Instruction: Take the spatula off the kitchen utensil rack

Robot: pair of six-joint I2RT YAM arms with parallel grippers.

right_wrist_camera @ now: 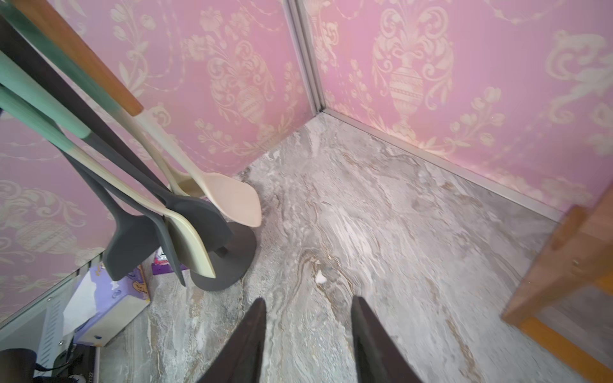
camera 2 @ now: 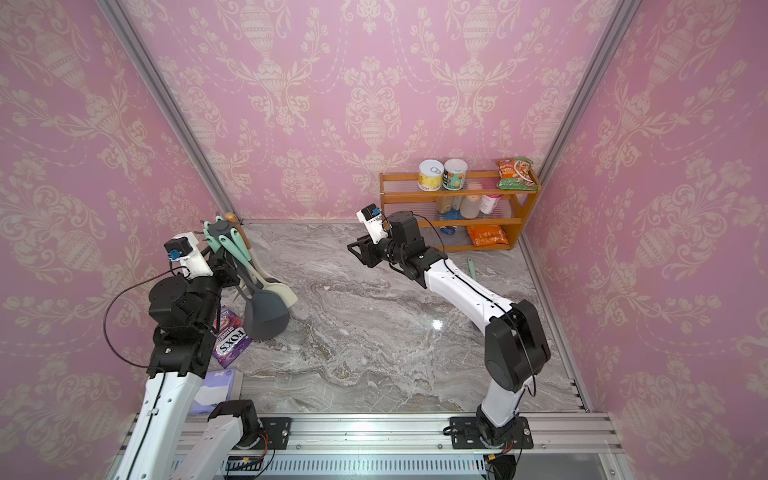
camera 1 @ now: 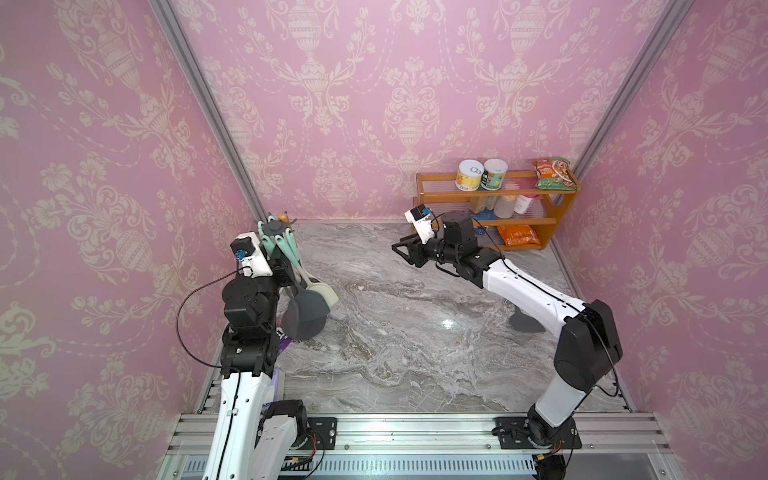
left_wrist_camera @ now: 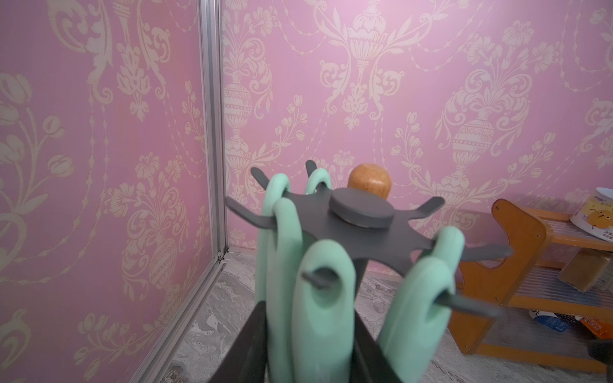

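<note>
The utensil rack stands at the left, its dark hooked top (left_wrist_camera: 360,207) carrying several utensils by mint handles; its round grey base (right_wrist_camera: 236,255) shows below them. Fingers apart, my left gripper straddles mint handles (left_wrist_camera: 324,319) that still hang from hooks; whether the fingers touch them cannot be told. A dark spatula (camera 1: 525,321) lies on the table at the right, partly under the right arm, its mint handle (camera 2: 471,268) pointing to the back. Over mid-table my right gripper is open, with nothing between its fingers.
A wooden shelf (camera 1: 424,196) with cans and packets stands at the back right. A purple packet (camera 2: 232,340) and a lilac box (camera 2: 216,389) lie by the left arm. The middle of the table (camera 1: 384,336) is clear.
</note>
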